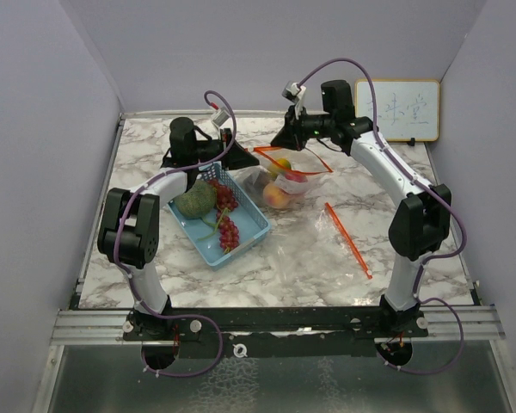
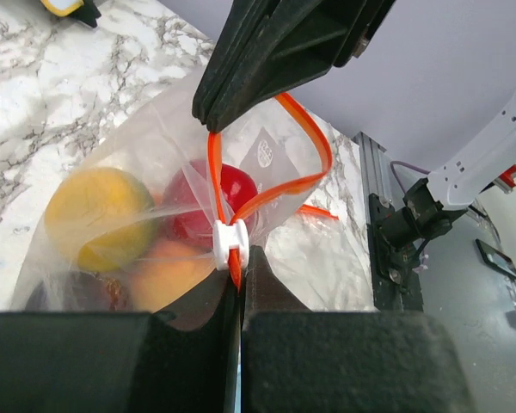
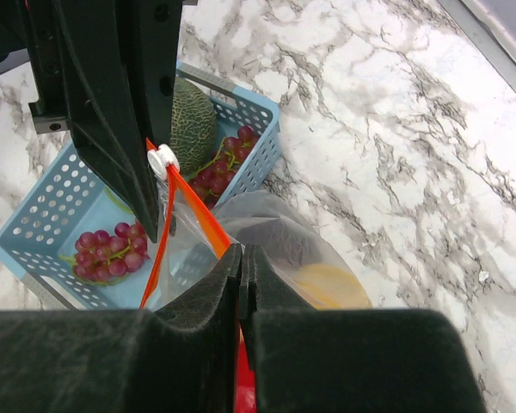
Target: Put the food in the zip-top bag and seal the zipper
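Note:
A clear zip bag (image 1: 279, 176) with orange zipper holds a yellow fruit (image 2: 99, 215), a red fruit (image 2: 202, 202) and an orange-toned one (image 2: 163, 275). My left gripper is shut on the zipper at its white slider (image 2: 228, 241). My right gripper is on the orange zipper strip a little farther along, its fingers close together in the right wrist view; whether they are fully closed is unclear.
A blue basket (image 1: 215, 254) with a melon (image 1: 195, 202) and red grapes (image 1: 228, 232) stands left of the bag. An empty bag (image 1: 318, 258) lies in front; a whiteboard (image 1: 396, 107) is at back right.

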